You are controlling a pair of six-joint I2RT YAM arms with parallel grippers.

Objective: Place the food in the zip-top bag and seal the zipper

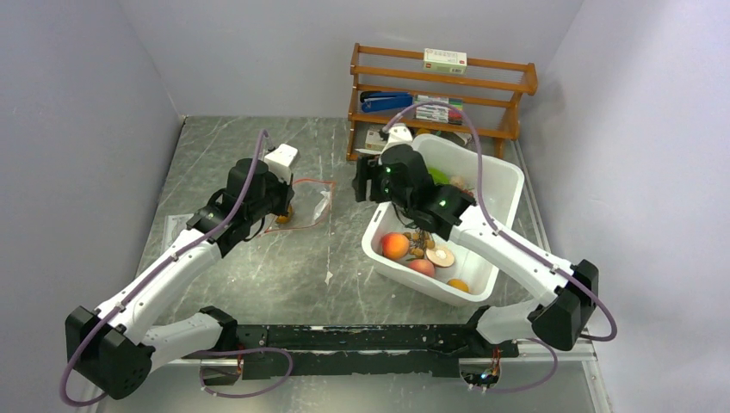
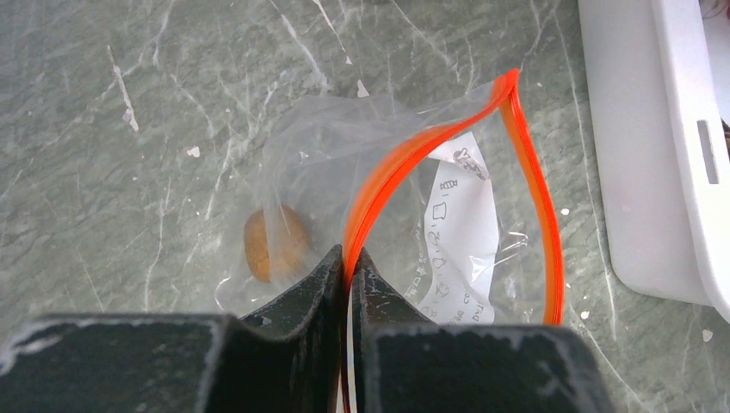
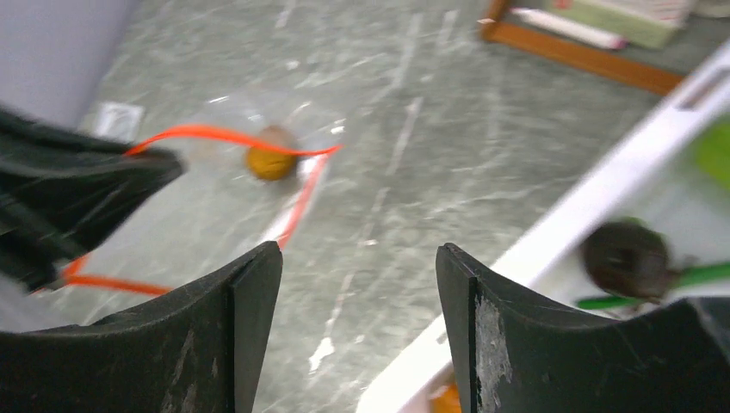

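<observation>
A clear zip top bag with an orange rim (image 2: 405, 155) lies on the grey table, its mouth held apart as a loop. My left gripper is shut on one side of that rim. Inside the bag rest a brown round food and a white printed paper; in the right wrist view the food (image 3: 269, 162) shows orange-yellow. My right gripper is parted with nothing between its fingers, near the left edge of the white bin (image 1: 379, 249).
In the bin are a peach (image 1: 395, 246), a halved pale food (image 1: 440, 256), longans (image 1: 419, 243) and other foods. A wooden rack (image 1: 443, 73) with boxes and a blue stapler (image 1: 386, 101) stands at the back. The front middle of the table is clear.
</observation>
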